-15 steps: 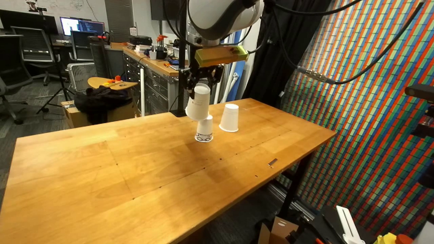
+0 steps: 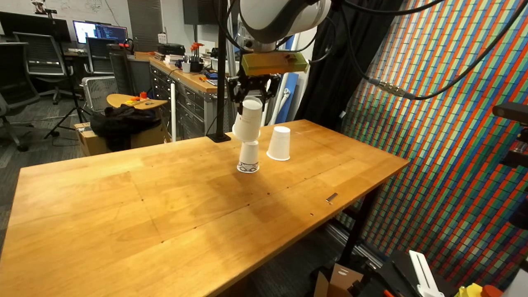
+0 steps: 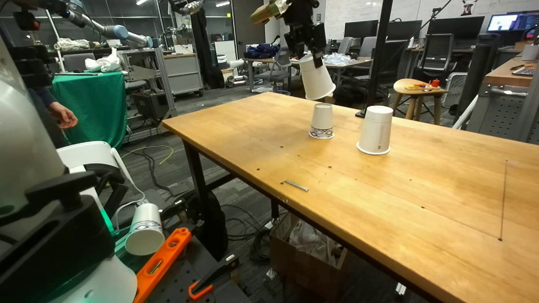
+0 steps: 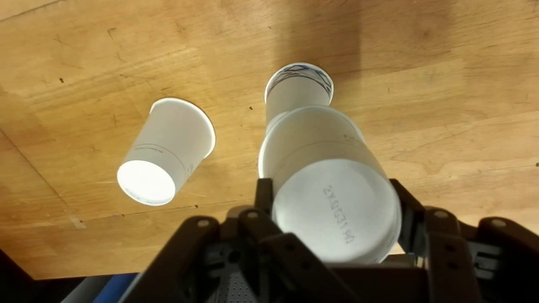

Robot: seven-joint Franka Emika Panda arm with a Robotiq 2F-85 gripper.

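Observation:
My gripper is shut on a large white paper cup (image 4: 321,144), gripping it by its narrow base end with the open mouth facing down. In exterior view 2 this held cup (image 3: 316,78) is tilted and hangs above a smaller white cup (image 3: 322,118) with a dark patterned band. That patterned cup stands upside down on the table, partly hidden behind the held cup in the wrist view. Another plain white cup (image 3: 376,128) stands upside down beside it, apart from both.
The wooden table (image 2: 148,208) is mostly clear. A thin metal strip (image 2: 331,197) lies near one edge. A black post (image 2: 221,99) rises at the back edge, close to the cups. Another patterned cup (image 3: 145,229) lies off the table in exterior view 2.
The gripper and held cup have moved to the right and somewhat up in exterior view 1, coming over the patterned cup. The two standing cups have stayed put.

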